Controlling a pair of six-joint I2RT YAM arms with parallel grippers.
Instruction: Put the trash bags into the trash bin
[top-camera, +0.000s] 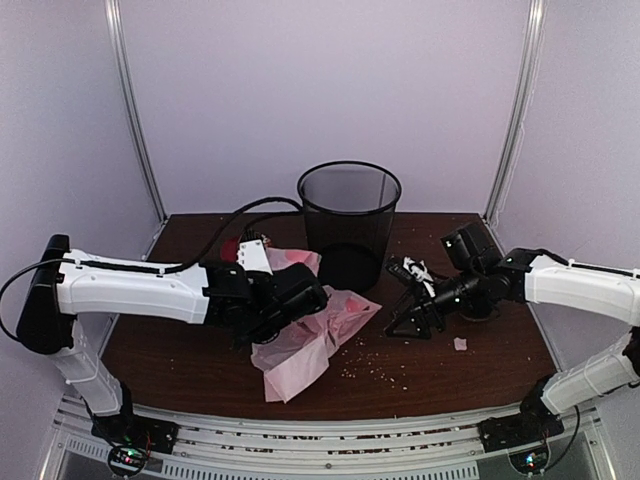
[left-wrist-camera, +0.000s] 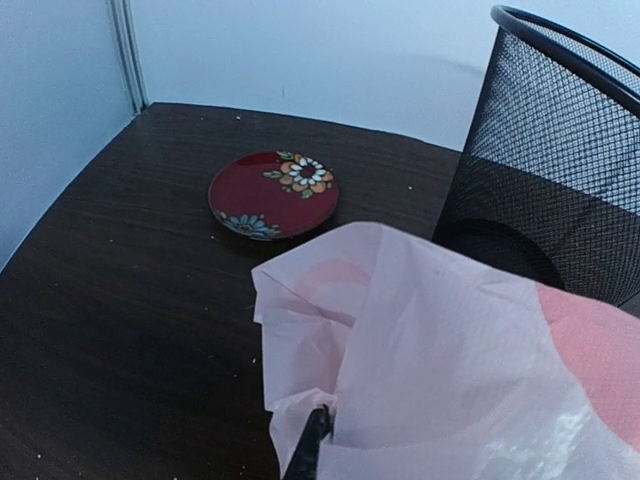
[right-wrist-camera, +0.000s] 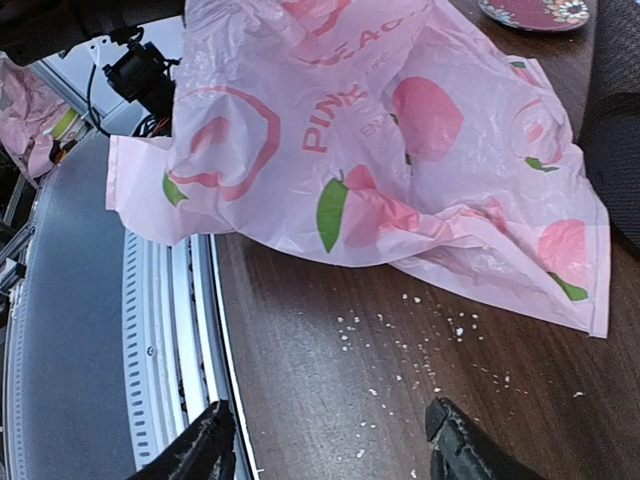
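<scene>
A pink trash bag (top-camera: 303, 358) with peach prints hangs partly lifted over the middle of the table. My left gripper is shut on its thin film; the left arm hides the grip from above. In the right wrist view the bag (right-wrist-camera: 330, 150) spreads across the upper half, its lower flap near the table. The black mesh trash bin (top-camera: 348, 225) stands upright behind the bag. To the right of the bag my right gripper is open, low over the table, with its fingers (right-wrist-camera: 215, 440) apart and nothing between them.
A red flowered plate (left-wrist-camera: 275, 195) lies at the back left. Crumbs (top-camera: 372, 365) are scattered in front of the bag. A small pink scrap (top-camera: 460, 344) rests near the right gripper. The table's right front is mostly bare.
</scene>
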